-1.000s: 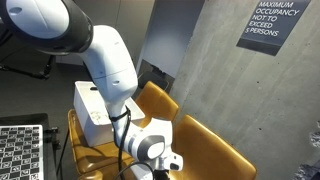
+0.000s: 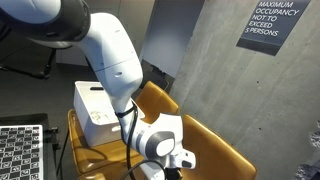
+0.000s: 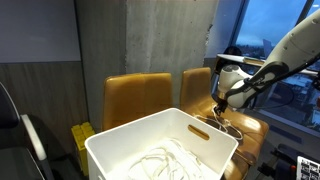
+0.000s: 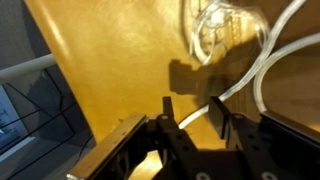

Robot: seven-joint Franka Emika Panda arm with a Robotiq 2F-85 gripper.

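Observation:
Above a tan seat (image 4: pixel 120 50), my gripper stands part open in the wrist view, its two dark fingers apart. A white cable (image 4: pixel 265 55) runs diagonally over the seat and passes below the gap, close to the right fingertip. Whether it touches a finger I cannot tell. More of the cable loops at the upper right of that view, near a clear curved piece (image 4: pixel 208 35). In exterior view 2, cable (image 3: pixel 226 125) lies on the far seat below my gripper (image 3: pixel 214 108). Exterior view 1 partly hides the fingers behind the white wrist housing.
A white box (image 3: pixel 105 151) holding coiled white cord (image 3: pixel 165 160) stands in the foreground of exterior view 2. Tan chair backs (image 3: pixel 138 80) line the concrete wall (image 2: pixel 235 90). A checkered board (image 2: pixel 20 150) lies at left in exterior view 1.
The arm's white wrist has shifted slightly up and to the right in exterior view 1. The box and chairs have stayed put.

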